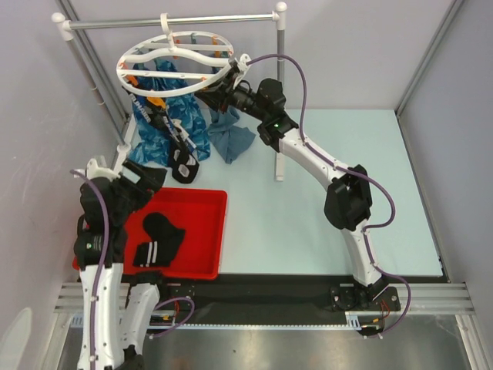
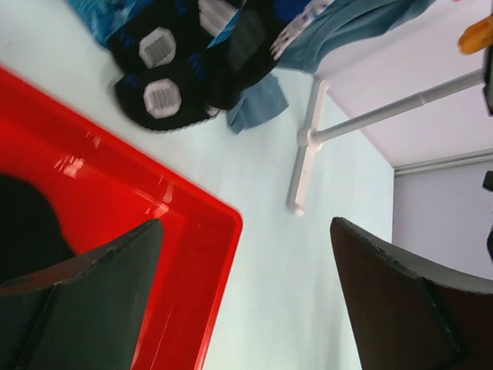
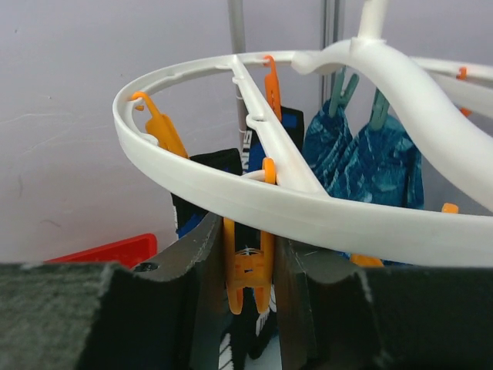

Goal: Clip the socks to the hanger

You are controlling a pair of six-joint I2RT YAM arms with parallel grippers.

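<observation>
The round white hanger (image 1: 123, 71) hangs from the rail with several socks beneath it. My right gripper is shut on an orange clip (image 3: 262, 281) at the hanger's rim. Dark socks (image 3: 286, 127) hang behind the rim; whether this clip bites cloth is hard to tell. Below the hanger dangles a black sock pair (image 1: 183, 163), also in the left wrist view. My left gripper (image 1: 144, 177) stands open with nothing between its fingers, apart from that pair and above the tray's rear. Another black sock pair (image 1: 163, 235) lies in the red tray (image 1: 204, 231).
Blue patterned cloth (image 1: 158, 139) and a grey-blue cloth (image 1: 229, 141) hang at the back. The rack's right post and foot (image 1: 280, 166) stand beside them. The white table (image 1: 339, 223) is bare on the right.
</observation>
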